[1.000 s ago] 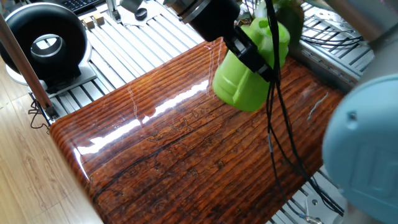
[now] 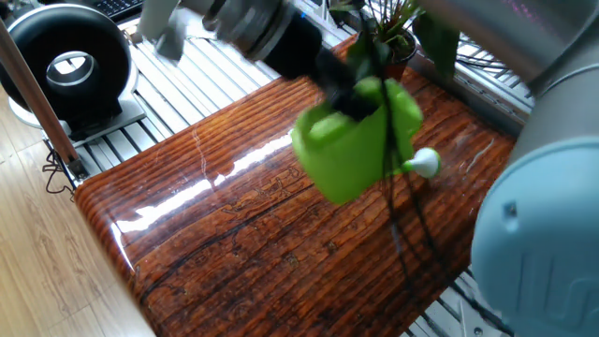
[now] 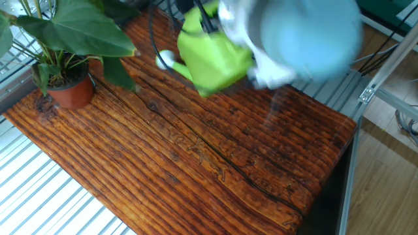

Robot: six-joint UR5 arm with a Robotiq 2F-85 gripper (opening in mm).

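A green watering can (image 2: 342, 159) with a white spout head (image 2: 426, 163) hangs tilted over the wooden table, its spout to the right in exterior view 1. My black gripper (image 2: 354, 103), blurred by motion, is at the can's handle and appears shut on it. The fingertips are partly hidden by the can and a dangling cable. In exterior view 2 the can (image 3: 212, 60) is at the top, with its white spout head (image 3: 165, 59) pointing left toward the plant. The blurred arm covers the can's right side there.
A leafy plant in a brown pot (image 3: 73, 93) stands at the table's corner. A black ring-shaped device (image 2: 67, 67) is beyond the table on the slatted metal surface. Most of the wooden tabletop (image 3: 189, 163) is clear. Loose cables hang from the arm.
The can has turned with my gripper, bringing its spout into view on the right. Over the last second, can and gripper have shifted left in exterior view 1.
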